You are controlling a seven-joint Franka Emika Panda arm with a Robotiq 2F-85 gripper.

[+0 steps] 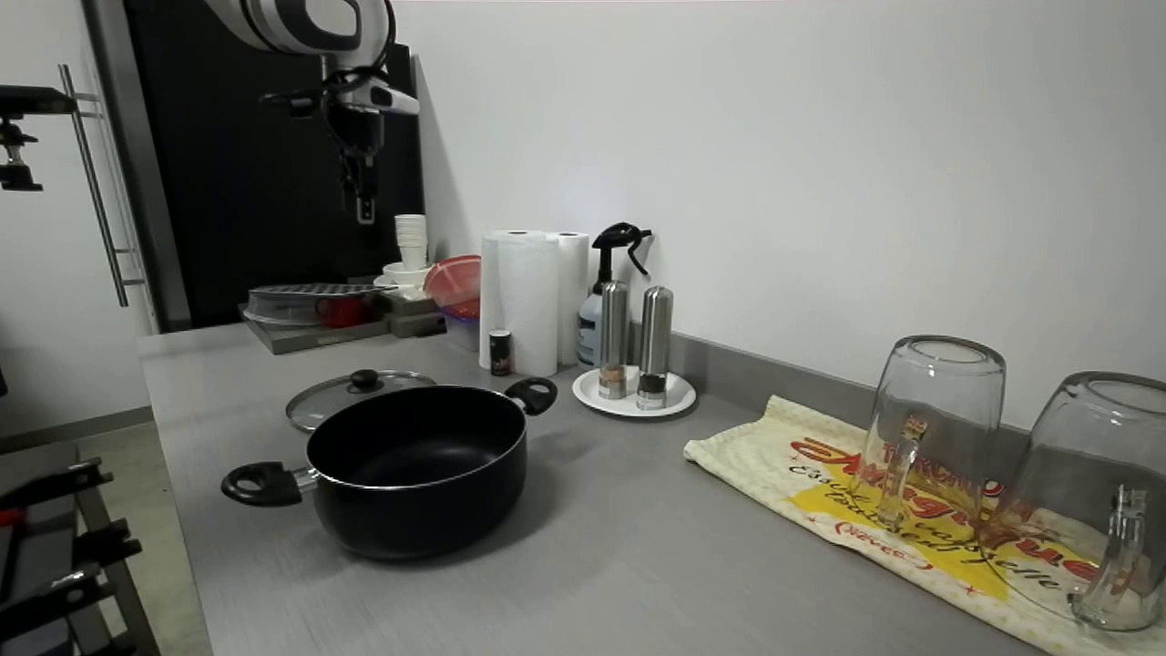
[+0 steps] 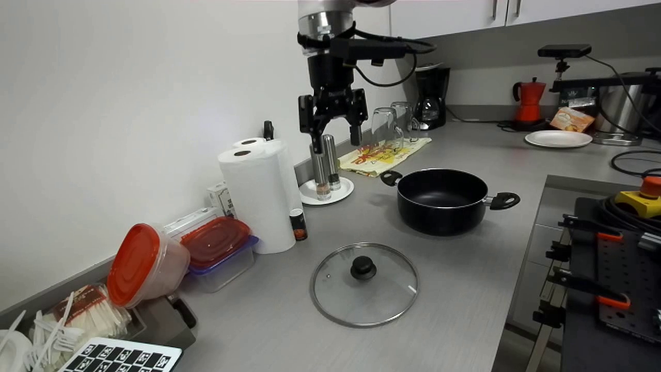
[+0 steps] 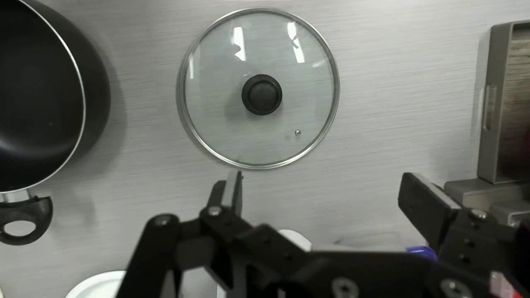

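Observation:
My gripper (image 2: 337,143) hangs in the air above the counter, its two fingers spread wide with nothing between them. In the wrist view a round glass lid (image 3: 218,119) with a steel rim and black knob (image 3: 262,94) lies flat on the counter, ahead of the open fingers (image 3: 232,191). Left of the lid stands an uncovered black pot (image 3: 94,94), which looks empty inside. Exterior view 1 shows the pot (image 1: 421,519) in front of the lid (image 1: 317,406), with my gripper (image 1: 363,208) high behind both.
Paper towel rolls (image 2: 257,198), a small dark shaker (image 2: 298,224) and a white plate (image 2: 342,189) bearing two mills line the wall. Lidded plastic containers (image 2: 148,263) sit at the left. Upturned glass mugs (image 1: 929,426) rest on a printed towel (image 1: 743,459). Counter around the lid is clear.

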